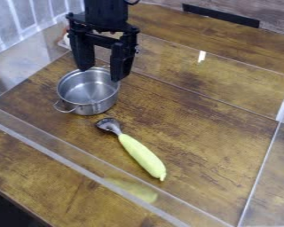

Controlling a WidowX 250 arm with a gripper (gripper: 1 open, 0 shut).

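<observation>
The black gripper (102,55) hangs over the back edge of a steel pot (89,93); whether its fingers are open or shut is not clear. In front of the pot lies a steel scoop or spoon with a thick pale yellow-green handle, lying diagonally on the wooden table (209,146).
Clear plastic walls border the work area on the sides and front. A partly hidden red and white object (64,37) sits at the back left. The right half of the table is free.
</observation>
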